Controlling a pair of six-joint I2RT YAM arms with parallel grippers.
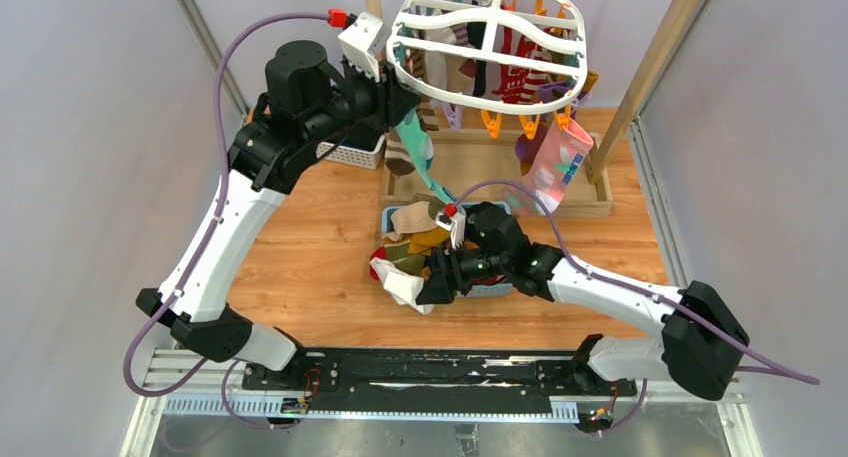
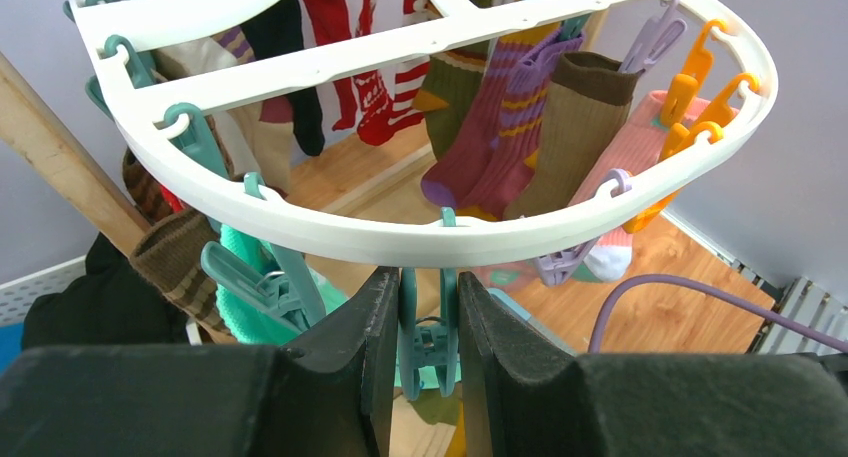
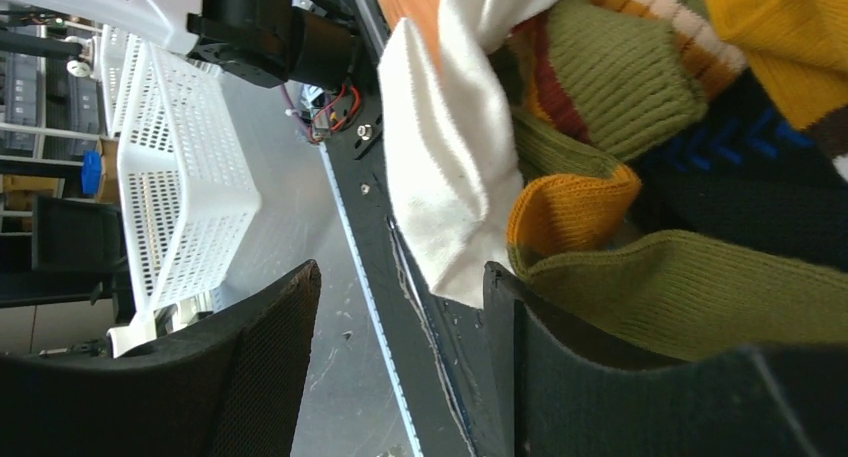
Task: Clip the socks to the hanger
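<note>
The white hanger [image 1: 490, 105] hangs at the top of the top view, with several socks clipped under it. My left gripper is at its near-left rim, shut on a teal clip [image 2: 429, 352]. Left of that clip, a teal sock [image 2: 265, 302] hangs from the rim. In the blue basket [image 1: 490, 290] lies a pile of mixed socks. A white sock [image 3: 430, 167] drapes over its near edge. My right gripper stands open over this near side, the white sock beyond its fingertips and an olive sock [image 3: 690, 287] close to its right finger.
A pink sock [image 1: 557, 167] hangs at the hanger's right, with orange clips [image 1: 529, 127] along the front rim. Behind the basket is a wooden tray [image 1: 465, 162]; a white basket [image 1: 355, 155] stands at the left. Bare wooden floor [image 1: 300, 267] lies left of the socks.
</note>
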